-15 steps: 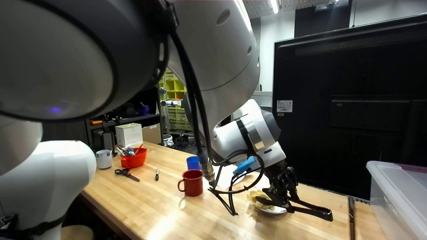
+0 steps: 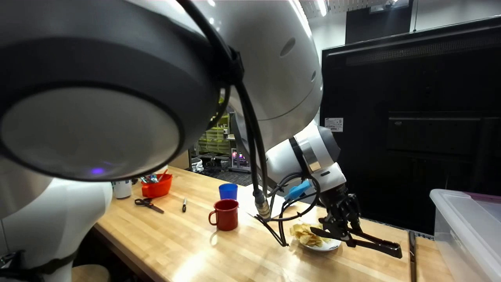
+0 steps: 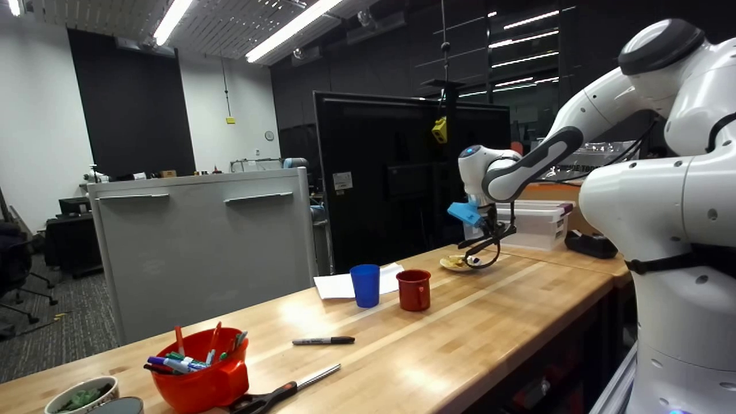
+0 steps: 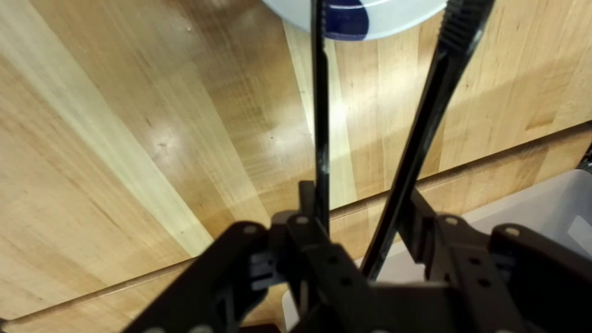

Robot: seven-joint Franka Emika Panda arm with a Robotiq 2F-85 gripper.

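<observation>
My gripper has its two long black fingers spread apart, and nothing shows between them. In the wrist view a white plate (image 4: 397, 22) with a dark blue patch lies at the top edge, partly covered by the fingers. Yellow chips (image 2: 303, 233) rest on that plate, seen in exterior view 1, where the gripper (image 2: 355, 240) hangs over its right side. From exterior view 2 the gripper appears small, above the plate (image 3: 452, 266) at the far end of the table. Whether the fingers touch the chips cannot be told.
A red mug (image 3: 414, 291) and a blue cup (image 3: 365, 286) stand close together by white paper (image 3: 334, 286). A marker (image 3: 324, 340), scissors (image 3: 279, 393) and a red pen container (image 3: 200, 379) lie farther off. Beyond the table's seam sits a clear bin (image 2: 462, 230).
In exterior view 1 the arm and gripper have shifted right and slightly upward. The finger spread looks much the same, and the plate, chips and mug have stayed put.
</observation>
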